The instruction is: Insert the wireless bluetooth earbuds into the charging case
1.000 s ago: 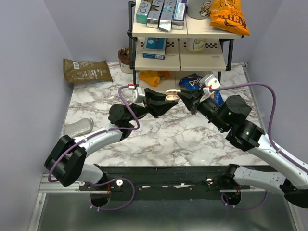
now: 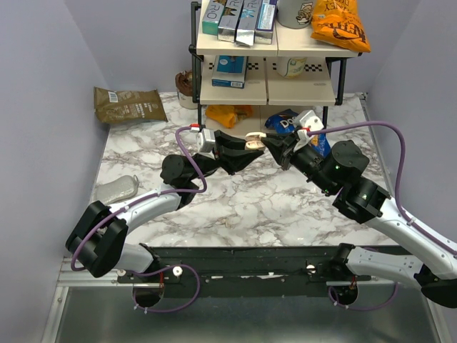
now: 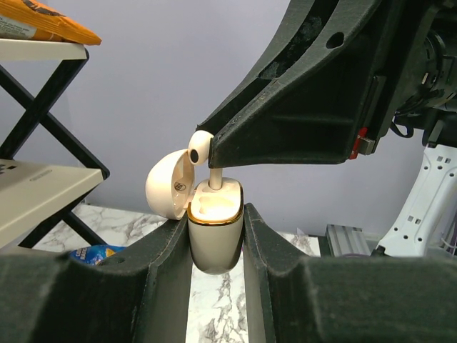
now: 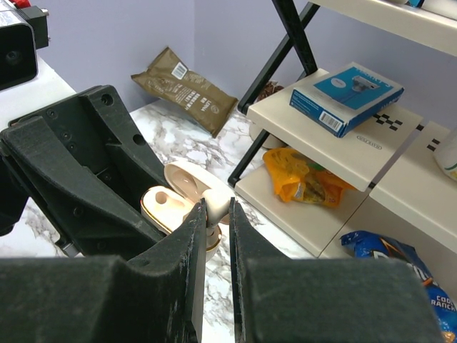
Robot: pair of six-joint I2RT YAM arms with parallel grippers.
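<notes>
My left gripper is shut on the white, gold-rimmed charging case [image 3: 218, 239], whose lid [image 3: 164, 184] stands open. My right gripper is shut on a white earbud [image 3: 200, 146], holding it right over the case, its stem reaching down to the case's interior. From these frames I cannot tell how far the stem is inside. In the top view both grippers meet at the middle, above the marble table [image 2: 207, 221].
A shelf rack [image 2: 235, 93] with boxes, cups and bags stands behind the grippers. A brown bag [image 2: 128, 106] and a grey pouch [image 2: 116, 189] lie on the left. The front table is clear.
The right arm has shifted very slightly compared with a second ago; the left arm has stayed still.
</notes>
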